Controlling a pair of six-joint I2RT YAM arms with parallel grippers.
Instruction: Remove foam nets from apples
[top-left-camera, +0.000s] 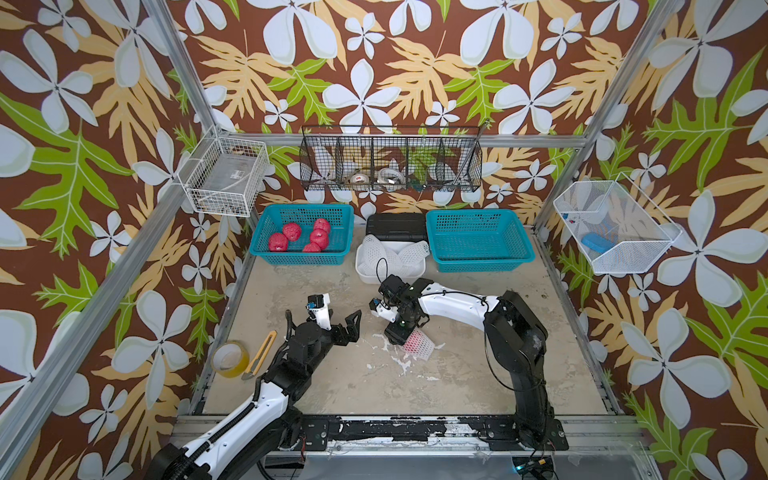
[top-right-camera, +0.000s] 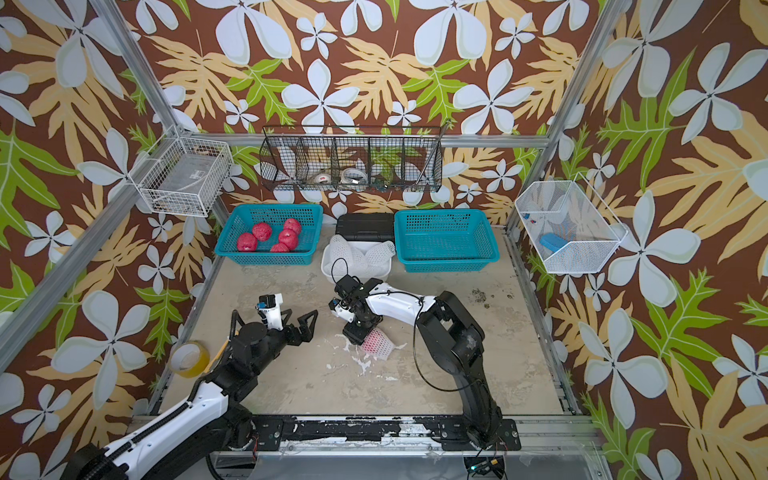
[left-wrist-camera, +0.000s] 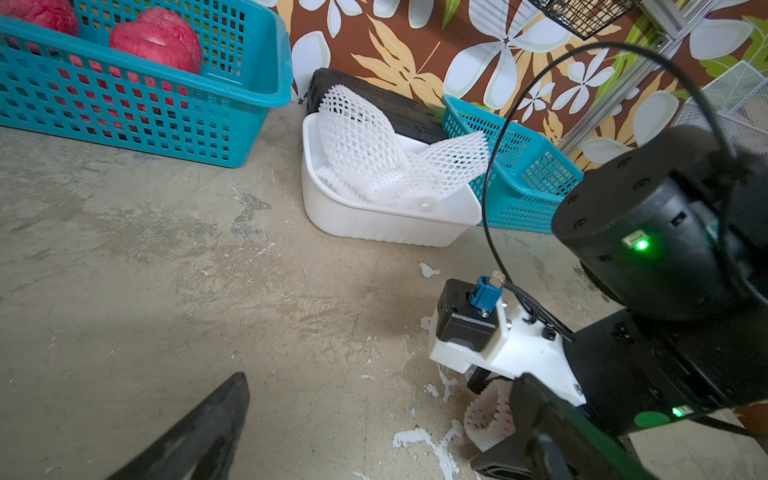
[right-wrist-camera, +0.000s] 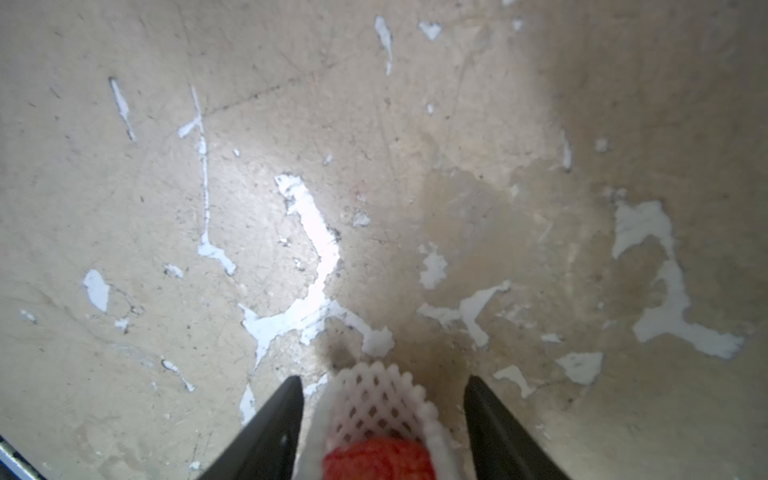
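Note:
One apple in a white foam net (top-left-camera: 419, 345) lies on the table's middle; its red shows through the mesh. In the right wrist view the net's open end and the red apple (right-wrist-camera: 379, 459) sit between the fingers of my right gripper, which stands part open with a gap on either side. My left gripper is open and empty, left of the netted apple in the top views. Several bare red apples (top-left-camera: 293, 231) lie in the left teal basket (top-left-camera: 264, 257). Loose foam nets (left-wrist-camera: 360, 144) fill the white bin (left-wrist-camera: 376, 225).
An empty teal basket (top-left-camera: 480, 257) stands at the back right, beside a black box (top-left-camera: 397, 227). A tape roll (top-left-camera: 230, 359) and an orange-handled tool (top-left-camera: 261, 352) lie at the left edge. The table's right front is clear.

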